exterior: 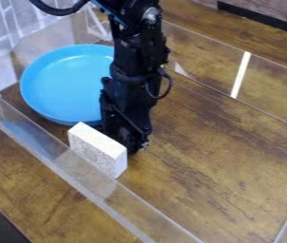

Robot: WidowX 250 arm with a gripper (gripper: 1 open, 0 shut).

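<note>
A white speckled block (98, 150) lies on the wooden table at the lower left, just below a round blue plate (55, 82). The black arm reaches down from the top, and its gripper (124, 138) is low beside the block's upper right part. The fingertips are dark and partly hidden, so whether they touch the block or how far apart they stand is unclear.
Clear plastic strips (159, 226) run along the left and front edges of the work area. The right side of the wooden table (222, 161) is bare. Thin white tape marks the back right.
</note>
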